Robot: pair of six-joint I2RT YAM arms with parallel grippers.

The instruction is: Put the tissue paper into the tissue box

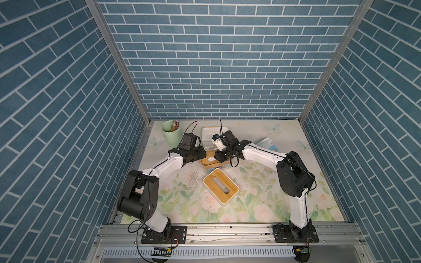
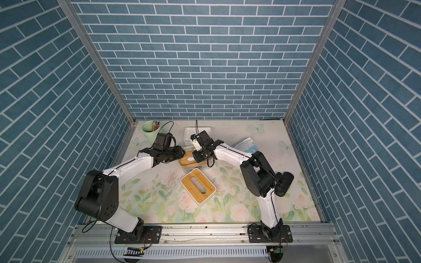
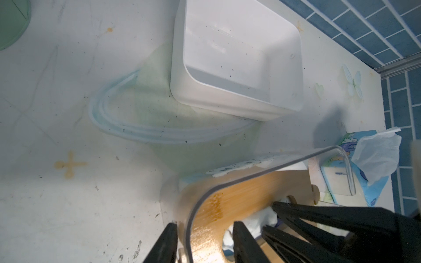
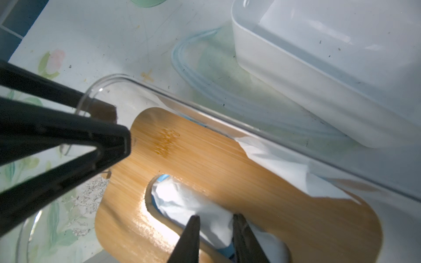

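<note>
A clear tissue box [image 1: 208, 163] with a wooden slotted lid [image 4: 184, 157] lies mid-table, white tissue [image 4: 188, 206] showing in its slot. My left gripper is at the box's left end, fingers either side of the clear rim in its wrist view, part open. My right gripper is low over the slot, fingers parted at the tissue; whether it touches cannot be told.
A white tray [image 3: 236, 48] stands behind the box, a green cup [image 1: 172, 138] at back left, a blue tissue pack [image 2: 252, 149] at right. A second wooden lid in a white-rimmed container [image 1: 210, 184] lies in front.
</note>
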